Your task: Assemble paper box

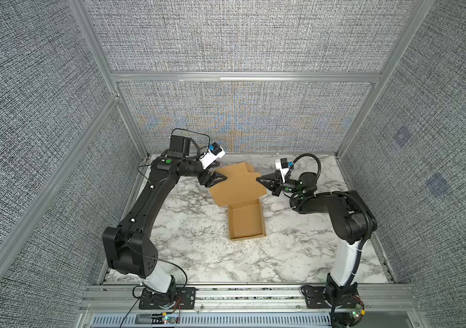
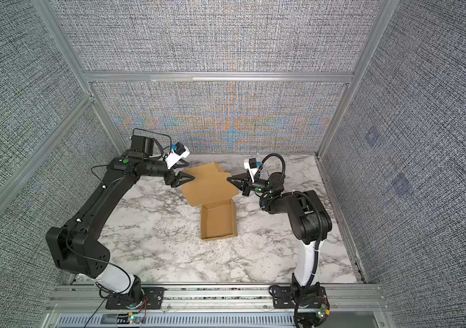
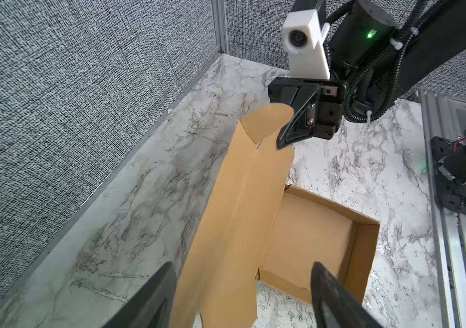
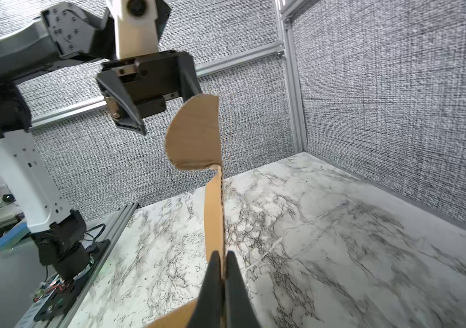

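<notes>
The cardboard box's shallow base (image 1: 246,223) lies on the marble table, its lid panel (image 1: 237,188) raised behind it, with a small flap (image 4: 193,134) at the top. At the lid's right edge my right gripper (image 1: 260,180) is shut, the thin cardboard between its fingertips, as the right wrist view shows. My left gripper (image 1: 216,181) is at the lid's upper left, fingers apart; in the left wrist view the lid stands close to its left finger, with nothing clearly gripped.
Bare marble table (image 1: 189,235) surrounds the box at front, left and right. The mesh walls and aluminium frame edge (image 1: 233,289) bound the space.
</notes>
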